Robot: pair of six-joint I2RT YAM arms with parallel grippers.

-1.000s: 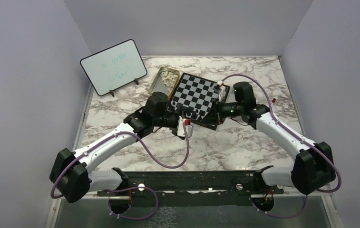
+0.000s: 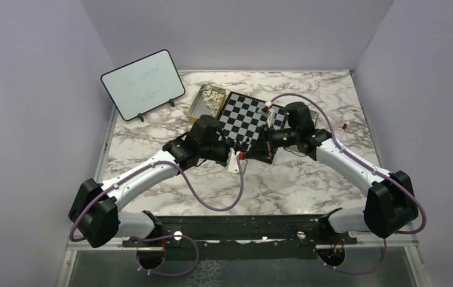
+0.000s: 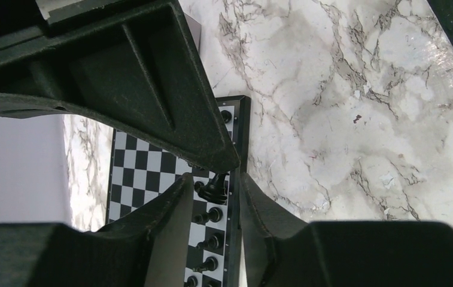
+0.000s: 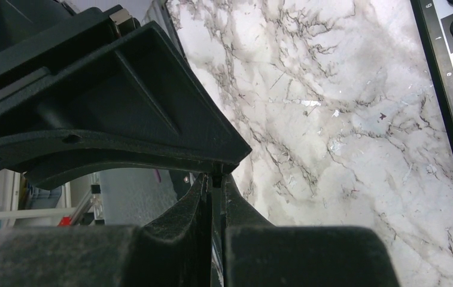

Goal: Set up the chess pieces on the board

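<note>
The chessboard [image 2: 245, 113] lies mid-table with a row of black pieces [image 3: 212, 243] along one edge. My two grippers meet over its front part. In the left wrist view my left gripper has its fingertips apart around a black piece [image 3: 213, 194], just under the tip of the other gripper. In the right wrist view my right gripper is shut on a dark piece, mostly hidden where the grippers overlap. In the top view the arms hide both fingertips and part of the board.
A box of white pieces [image 2: 213, 98] stands at the board's left. A whiteboard [image 2: 143, 84] stands at the back left. Another container, partly hidden by the right arm, is right of the board. The front marble table [image 2: 242, 197] is clear.
Over the last second both arms have moved slightly toward each other at the board's front, the left one rightward and the right one leftward. Little differs from a second ago.
</note>
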